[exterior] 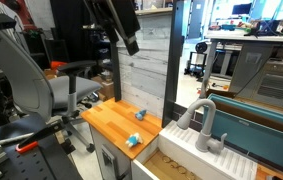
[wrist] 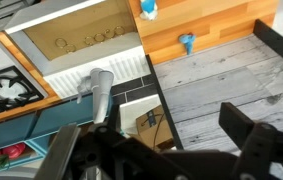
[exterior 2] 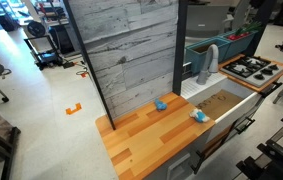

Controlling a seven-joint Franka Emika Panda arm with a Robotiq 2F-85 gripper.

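Observation:
My gripper (exterior: 98,57) hangs high above the left part of the counter. In the wrist view the gripper is open, its dark fingers wide apart with nothing between them. Two small blue things lie apart on the wooden counter (exterior 2: 141,140). One is a plain blue piece (wrist: 188,42) near the grey plank wall (wrist: 216,85). The other, a light blue and white piece (exterior: 133,140), lies close to the open drawer (wrist: 86,35). Both are too small to name for sure.
A grey faucet (exterior: 207,125) rises behind the drawer, with a teal basin (exterior: 246,130) beyond it. To the right a stove top (exterior 2: 251,68) is visible. The tall plank wall (exterior 2: 131,70) borders the counter's back. Much of the wood between the blue pieces is bare.

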